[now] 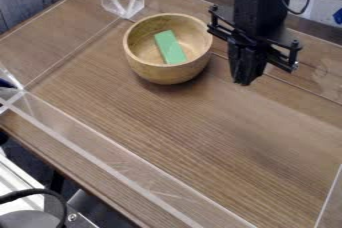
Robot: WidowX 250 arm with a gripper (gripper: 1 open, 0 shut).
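A tan wooden bowl (pixel 182 69) holds a mint-green block (pixel 168 46) in the upper middle of the table. My black gripper (pixel 242 75) is shut just to the right of the bowl, above bare wood, with nothing seen between its fingers.
The wooden tabletop (pixel 174 157) is clear in front and to the right. Clear plastic pieces stand at the top left and along the left edge. White and black hardware (pixel 27 217) sits at the bottom left corner.
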